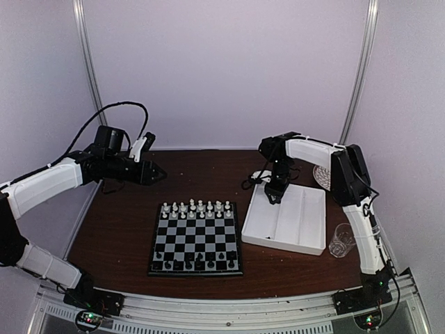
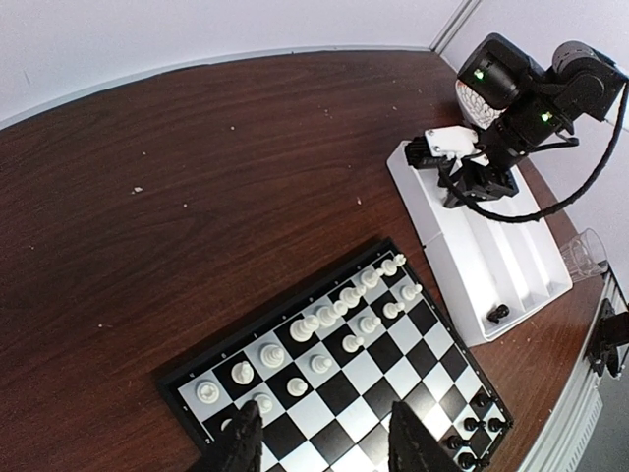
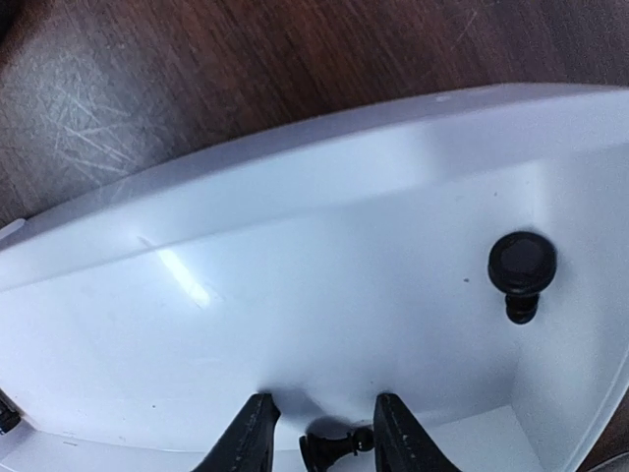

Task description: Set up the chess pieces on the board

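The chessboard point(image 1: 196, 240) carries white pieces point(image 1: 197, 209) in two rows along its far side and black pieces point(image 1: 195, 263) along its near side. Inside the white tray point(image 1: 264, 233), my right gripper stands low with its fingers apart. A black piece point(image 3: 329, 449) lies on its side between and just beyond these fingertips, its narrow end close to one finger. Another black piece point(image 3: 521, 270) rests near the tray's end wall. My left gripper is open and empty, high at the left of the table.
To the right of the tray stands a clear glass point(image 1: 341, 240), and behind it a white patterned dish point(image 1: 321, 177) is partly hidden by the right arm. Bare table point(image 1: 201, 174) lies behind the board.
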